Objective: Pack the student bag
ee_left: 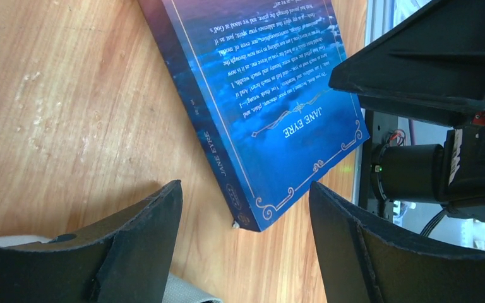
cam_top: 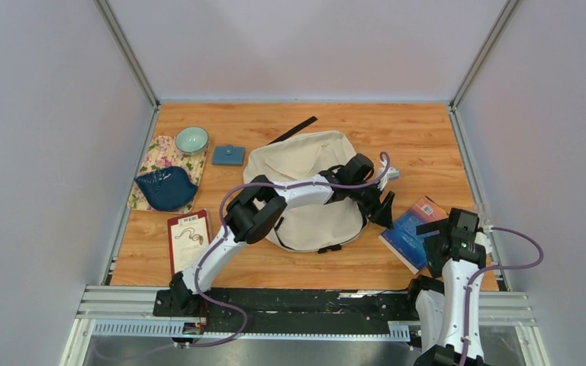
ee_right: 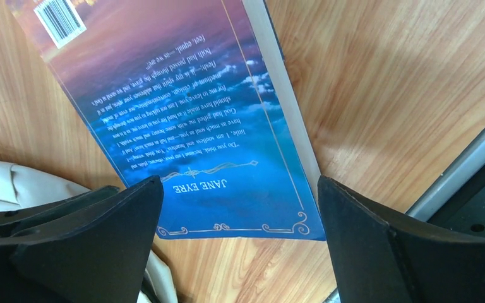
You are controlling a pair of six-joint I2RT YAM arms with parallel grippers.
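The blue and purple Jane Eyre book lies flat on the right of the table, back cover up. My left gripper reaches across the cream bag and stands open close to the book's left side. Between its spread fingers in the left wrist view, the book's lower spine corner shows, untouched. Over the book's right part hangs my right gripper, also open. Its fingers frame the book's lower edge in the right wrist view, with nothing gripped. The bag lies flat, partly hidden under the left arm.
To the left are a floral cloth, a green bowl, a dark blue pouch, a blue wallet and a red-edged clipboard. The table's far right is clear. Both grippers are close together around the book.
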